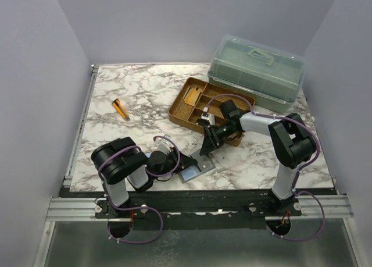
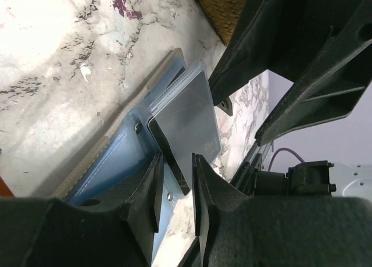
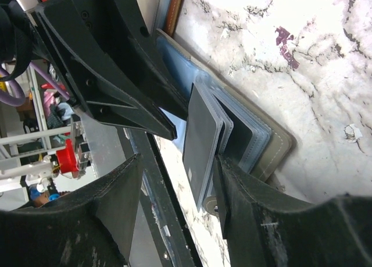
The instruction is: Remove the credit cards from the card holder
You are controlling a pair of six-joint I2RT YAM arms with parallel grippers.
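Observation:
The card holder, a pale blue sleeve on a beige backing, lies open near the table's front edge. Grey cards in clear pockets stand tilted up from it. My left gripper has its fingertips at the lower edge of these pockets, fingers part open; whether anything is between them is unclear. My right gripper straddles the card stack from the other side, fingers apart, one fingertip touching its edge. In the top view both grippers meet over the holder.
A woven divided tray lies behind the grippers, with a translucent lidded box at the back right. A yellow cutter lies at the left. The back-left marble surface is mostly clear.

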